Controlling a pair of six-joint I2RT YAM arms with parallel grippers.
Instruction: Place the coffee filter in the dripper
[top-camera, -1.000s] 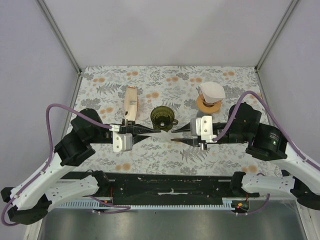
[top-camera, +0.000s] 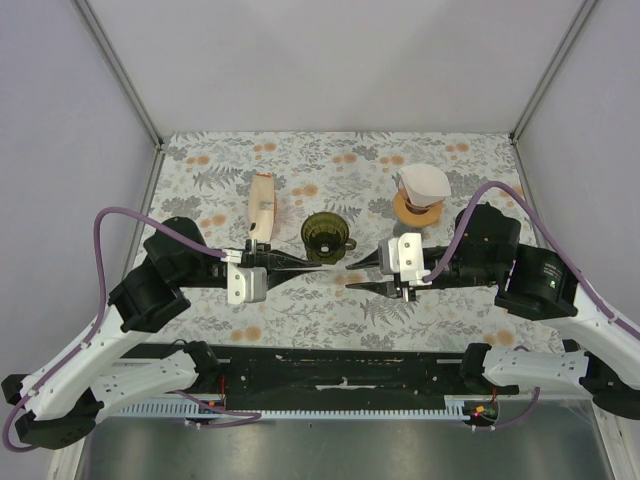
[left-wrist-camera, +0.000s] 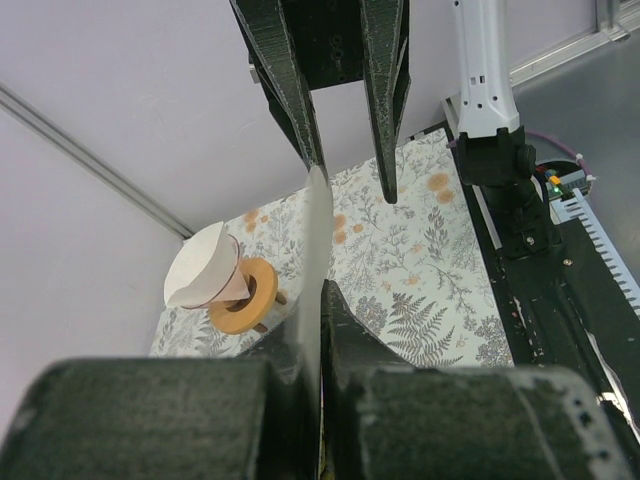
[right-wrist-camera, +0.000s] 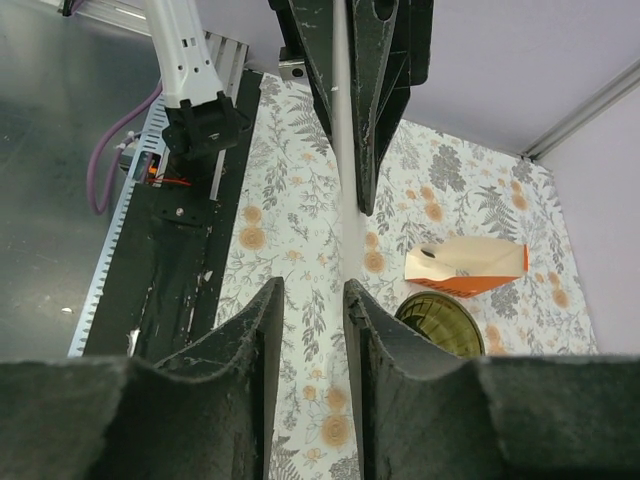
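My left gripper (top-camera: 316, 265) is shut on a thin, translucent white filter (left-wrist-camera: 317, 220), seen nearly edge-on, which sticks out from its fingertips. My right gripper (top-camera: 350, 276) faces it from the right with fingers parted, just off the filter, which shows behind those fingers in the right wrist view (right-wrist-camera: 350, 240). Behind the grippers sits a dark green cup (top-camera: 325, 232) with a handle. At the back right a white cone-shaped item (top-camera: 424, 182) rests on a round wooden stand (top-camera: 420, 215); whether it is the dripper with filters is unclear.
An opened cream-and-orange packet (top-camera: 262, 200) lies at the back left. The patterned board (top-camera: 220, 160) is clear around these objects, with walls on three sides and a dark edge strip at the front.
My right gripper has its fingers slightly wider apart than about a second ago. The left gripper stays in place.
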